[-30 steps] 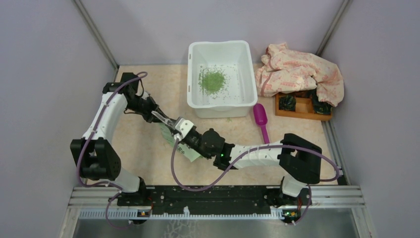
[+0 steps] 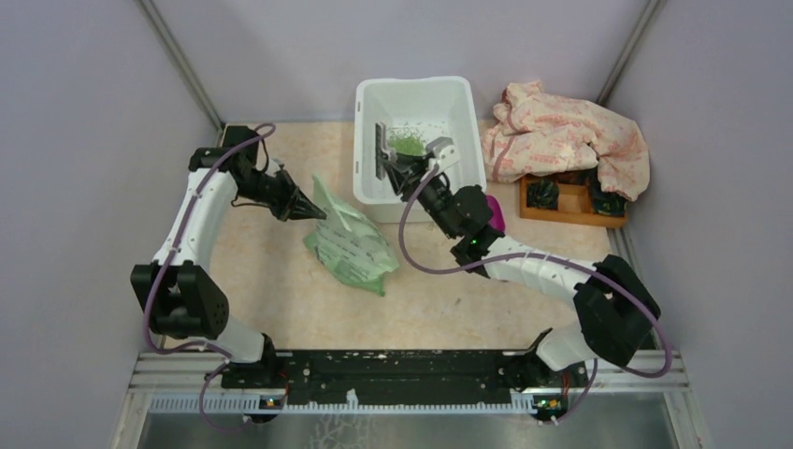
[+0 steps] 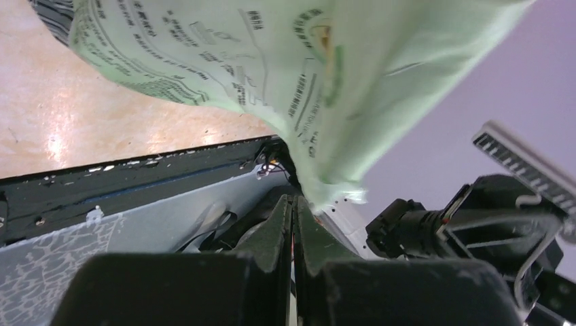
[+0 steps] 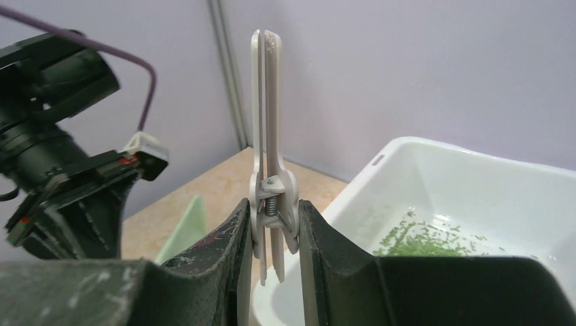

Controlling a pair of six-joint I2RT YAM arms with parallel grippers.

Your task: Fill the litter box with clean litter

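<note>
A pale green printed litter bag point(image 2: 353, 248) lies on the table at centre-left, one part of it raised as a flap. My left gripper point(image 2: 324, 216) is shut at the bag's upper edge; in the left wrist view the bag point(image 3: 204, 54) is beyond the closed fingertips, and no plastic shows between them. My right gripper is shut on an off-white spring-loaded clip, jaws pointing up. It hangs over the left part of the white litter box point(image 2: 451, 178), which has some green litter point(image 2: 406, 142) on its floor.
At the right, a patterned cloth point(image 2: 570, 136) covers part of a wooden tray point(image 2: 570, 217) with dark bundles. A magenta scoop point(image 2: 497, 215) is mostly hidden behind the right arm. Bare table lies at the front, below the bag.
The right arm has swung from beside the left gripper and bag to over the litter box, carrying the clip. The bag has shifted and sagged; the left arm has barely moved.
</note>
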